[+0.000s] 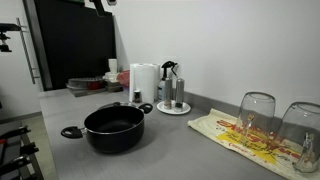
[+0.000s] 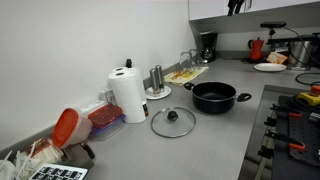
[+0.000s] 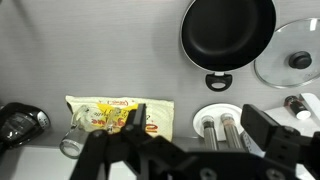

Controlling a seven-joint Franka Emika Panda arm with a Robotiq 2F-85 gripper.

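An empty black pot (image 1: 115, 129) with two side handles stands on the grey counter. Its glass lid (image 2: 174, 122) lies flat beside it, and part of the lid (image 3: 288, 54) shows at the right of the wrist view. High over the counter, my gripper is open, its fingers spread wide with nothing between them. From above, the pot (image 3: 228, 30) appears beyond the fingertips. Only the tips of the gripper (image 2: 235, 6) reach into the top of exterior view 2.
Two upturned glasses (image 1: 256, 112) sit on a patterned towel (image 1: 222, 128). Two metal mills (image 2: 156, 78) stand on a white plate near a paper towel roll (image 2: 128, 97). A dish rack (image 2: 38, 160) and a red container (image 2: 71, 127) occupy the near left. Bare counter (image 1: 190, 155) lies right of the pot.
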